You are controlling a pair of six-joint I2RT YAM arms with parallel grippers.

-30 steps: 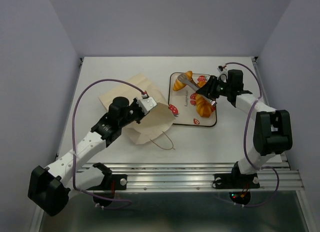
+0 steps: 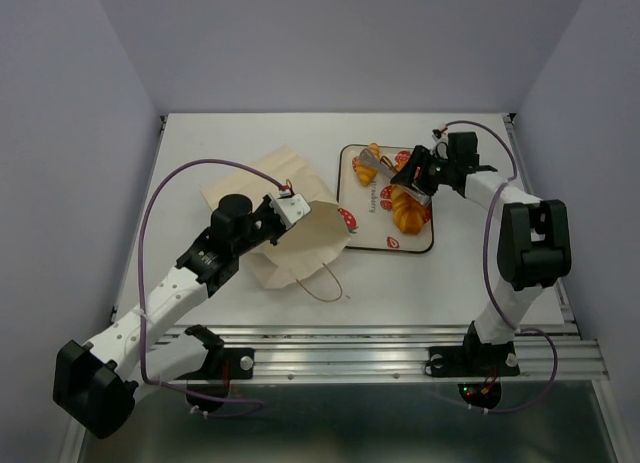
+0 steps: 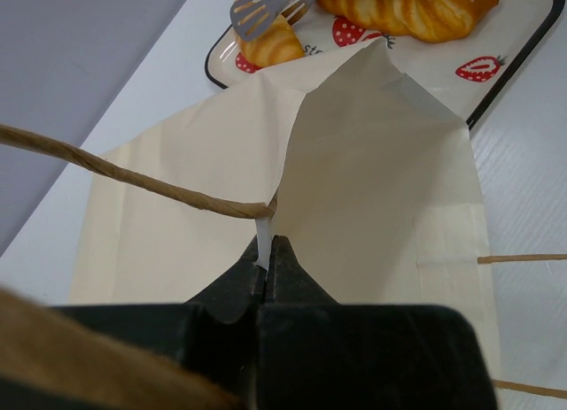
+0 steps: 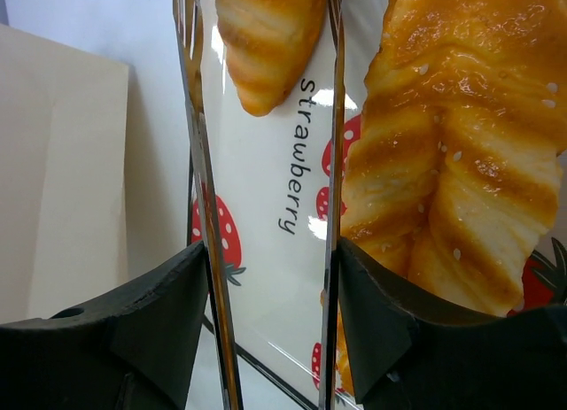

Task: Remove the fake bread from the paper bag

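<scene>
The small fake bread (image 4: 270,56) lies on the strawberry tray (image 2: 372,235), outside the bag, between the spread arms of metal tongs (image 2: 378,164). In the right wrist view a gap shows between the bread's left side and the tong arm. My right gripper is shut on these tongs, one arm against each finger, with its fingers some way apart. The paper bag (image 3: 381,189) lies left of the tray, its mouth toward it. My left gripper is shut on the bag's rim beside a twisted handle.
A larger braided bread (image 2: 408,218) occupies the tray's right side, close to the right tong arm (image 4: 333,189). The bag's cord handle (image 2: 325,298) trails toward the front. White table shows bare in front of the tray.
The right gripper's fingers have widened. My left gripper keeps the bag's rim, shifting only slightly.
</scene>
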